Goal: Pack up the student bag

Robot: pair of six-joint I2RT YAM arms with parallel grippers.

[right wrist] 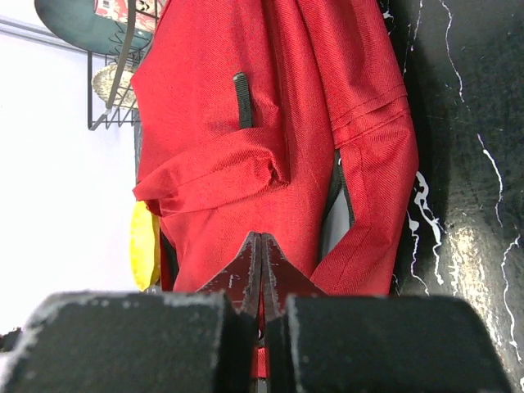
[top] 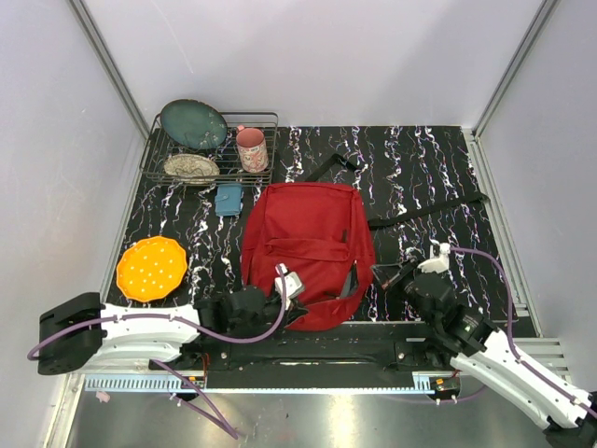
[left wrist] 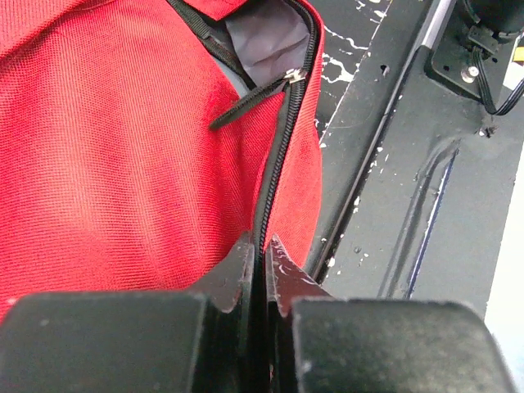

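The red bag (top: pixel 308 219) lies flat in the middle of the table. Along its near edge, my left gripper (top: pixel 295 315) is shut on the black zipper (left wrist: pixel 282 147); whatever lies deep between the fingers is hidden. A black zipper pull (left wrist: pixel 246 108) hangs farther up that line, beside a gap showing grey lining (left wrist: pixel 266 41). At the bag's right side my right gripper (top: pixel 379 276) is shut, with nothing seen between its fingertips. The right wrist view also shows a slit with pale lining (right wrist: pixel 336 221) in the bag's side.
A wire rack (top: pixel 229 168) at the back left carries a green plate (top: pixel 193 124), a pink cup (top: pixel 251 149) and a pale oval item (top: pixel 191 166). A blue wallet-like item (top: pixel 229 200) and a yellow dotted plate (top: pixel 151 268) lie left of the bag. A black strap (top: pixel 429 210) stretches right.
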